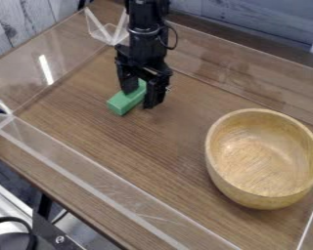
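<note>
The black robot arm hangs from the top centre of the camera view, its gripper (141,90) low over a green block (121,104) on the wooden table (146,166). The gripper is open and partly covers the block's upper right end. Whether its fingers touch the block is unclear.
A large round wooden bowl (262,156) sits on the right. The table to the left of and below the block is clear. Black cables lie at the bottom left corner, and the table's edge runs along the upper right.
</note>
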